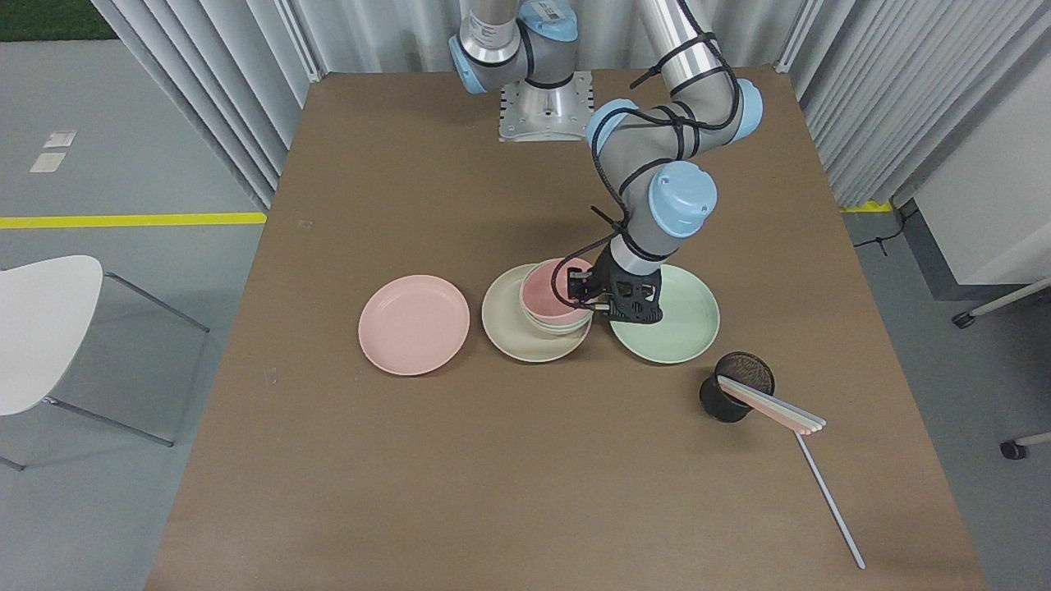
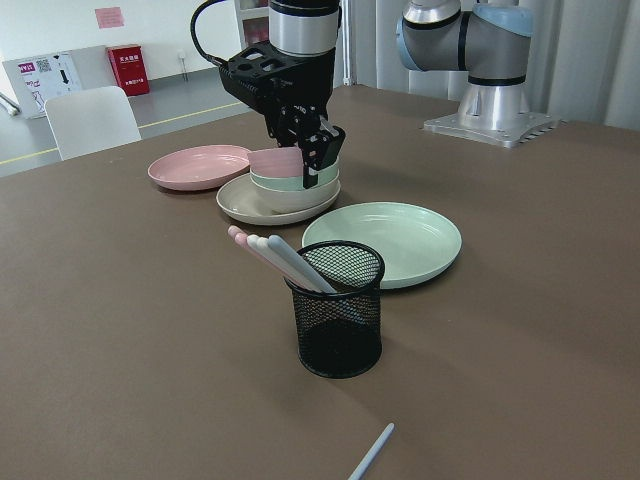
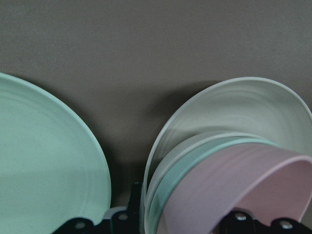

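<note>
A stack of bowls, a pink bowl [image 1: 543, 289] on pale green and white ones, stands on a cream plate [image 1: 512, 330], seen also in the left view. My gripper [image 2: 300, 150] is down at the stack's right side, by the pink bowl [image 3: 209, 190]. Its black fingers show at the bottom edge of the wrist view; whether they are closed on a rim I cannot tell. A green plate [image 1: 662, 335] lies to the right, a pink plate [image 1: 414, 323] to the left.
A black mesh pen cup [image 2: 338, 340] with several chopstick-like sticks stands in front of the green plate. A loose stick [image 1: 829, 497] lies near it. The base of my own arm [image 1: 542, 118] is at the back. The front of the table [image 1: 493, 492] is clear.
</note>
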